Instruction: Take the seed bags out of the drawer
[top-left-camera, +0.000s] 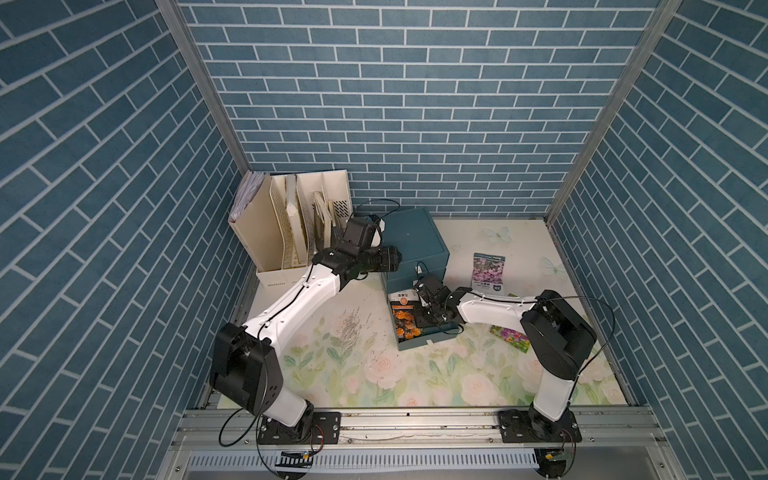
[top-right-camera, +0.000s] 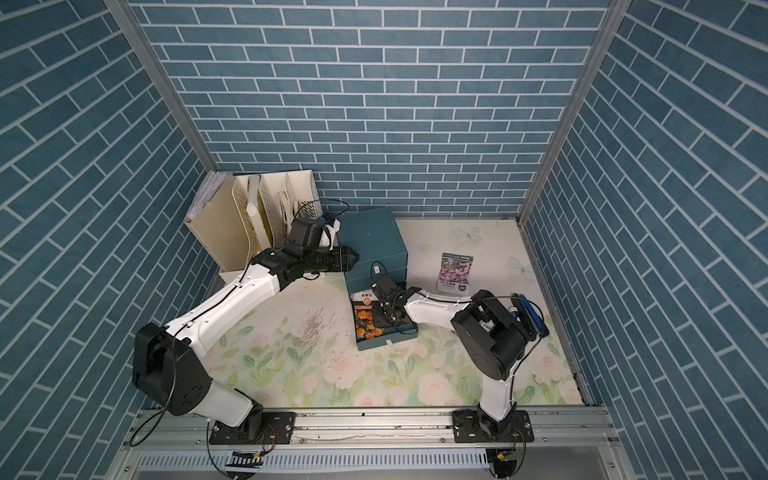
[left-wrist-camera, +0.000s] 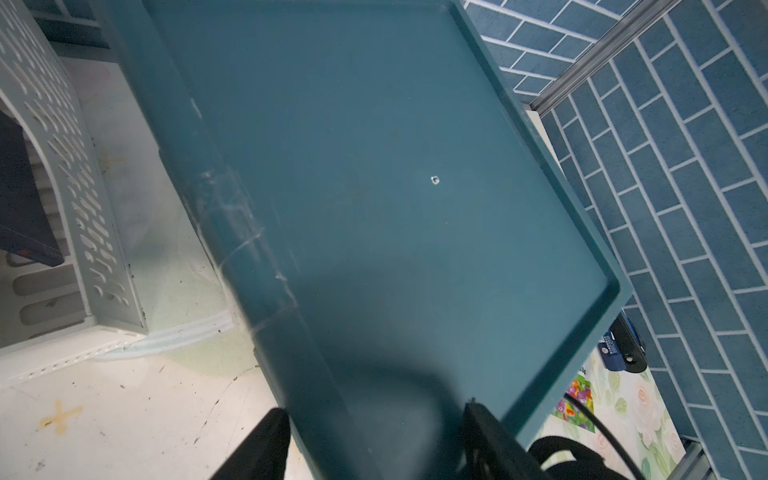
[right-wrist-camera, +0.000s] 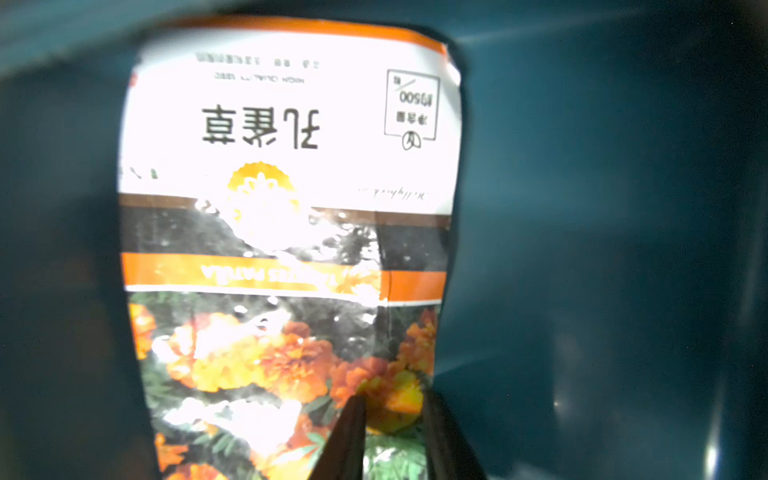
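The teal drawer unit (top-left-camera: 412, 232) has its drawer (top-left-camera: 424, 342) pulled out toward the front. An orange marigold seed bag (right-wrist-camera: 288, 240) lies inside it, filling much of the right wrist view. My right gripper is down in the drawer at the bag's lower right part, fingers a little apart; whether the bag is between them is unclear. My left gripper is shut on the drawer unit's top edge. A pink-flowered seed bag (top-left-camera: 488, 272) lies right of the unit, and another colourful bag (top-left-camera: 509, 337) lies partly under the right arm.
A beige file organiser (top-left-camera: 280, 224) with papers stands at the back left. The table (top-left-camera: 336, 368) is clear at the front and left. Tiled walls enclose the back and sides.
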